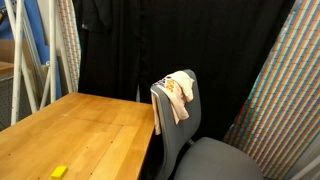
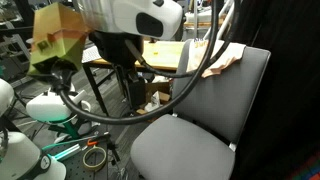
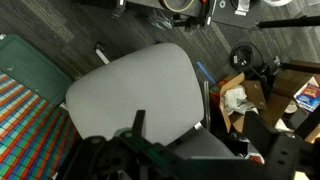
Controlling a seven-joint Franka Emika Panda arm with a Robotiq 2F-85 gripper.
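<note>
A pale cloth with an orange-brown print (image 1: 175, 92) hangs over the top of a grey chair's backrest (image 1: 181, 128). From the other side, the same cloth (image 2: 222, 58) drapes over the upper edge of the backrest (image 2: 225, 95). In the wrist view my gripper points down above the chair, its dark fingers (image 3: 138, 124) wide apart and nothing visible between them. The grey seat (image 3: 140, 95) lies below. The cloth is not clearly seen in the wrist view. A small yellow block (image 1: 59, 172) rests on the wooden table (image 1: 85, 130).
White arm links and a looping black cable (image 2: 190, 85) fill much of exterior view 2. An open box (image 3: 240, 98) with papers sits on the floor beside the chair. Black curtains (image 1: 200, 40) hang behind. Most of the visible tabletop is bare.
</note>
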